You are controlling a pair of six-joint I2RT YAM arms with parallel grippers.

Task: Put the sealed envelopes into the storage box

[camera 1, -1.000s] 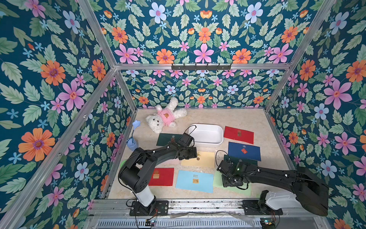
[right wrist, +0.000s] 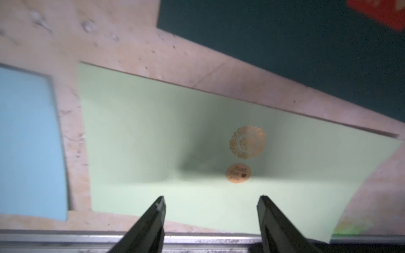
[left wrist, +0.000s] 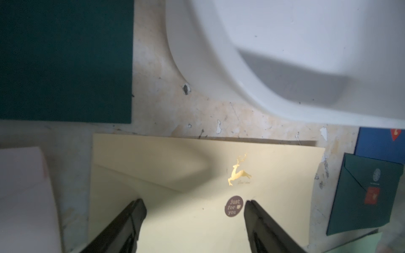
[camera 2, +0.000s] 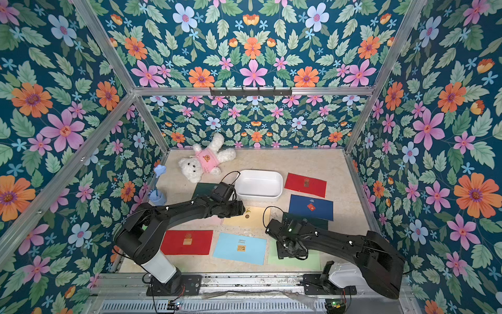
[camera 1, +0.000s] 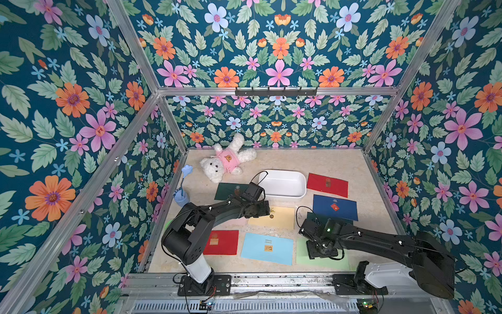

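The white storage box (camera 1: 282, 184) is empty, standing toward the back of the table. My left gripper is open above a cream envelope (left wrist: 202, 168) with a gold deer, nothing between its fingers. Over a light green envelope (right wrist: 168, 139), my right gripper is likewise open and empty. Other envelopes lie flat: red (camera 1: 327, 184), dark blue (camera 1: 340, 207), a second red one (camera 1: 223, 241), light blue (camera 1: 266, 248), dark green (left wrist: 63, 63), another dark green (left wrist: 362, 194) and pale pink (left wrist: 25, 202). The arms partly cover several of them in the top views.
A white plush toy (camera 1: 224, 158) in a pink shirt lies at the back left. Near the left wall stands a blue cup (camera 1: 181, 196). The metal rail (right wrist: 202, 238) runs close in front of the green envelope's near edge. Bare table shows at back right.
My right gripper has shifted slightly right and toward the table's front edge, and the light green envelope appears slightly further right. The left arm has barely moved; the box is unchanged.
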